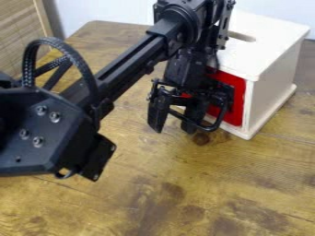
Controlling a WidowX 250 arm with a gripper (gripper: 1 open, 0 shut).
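A white box (268, 64) stands at the right of the table, with a red panel (234, 101) on the side facing the arm. My gripper (172, 118) is low at the box's left, in front of that red panel and close to it. Its dark fingers point down toward the table and overlap the arm's linkage, so I cannot tell whether it is open or shut or whether anything is between them.
The wooden table (185, 198) is bare in the foreground. A light wooden board (17, 37) is at the upper left. The arm's mounting fills much of the left side.
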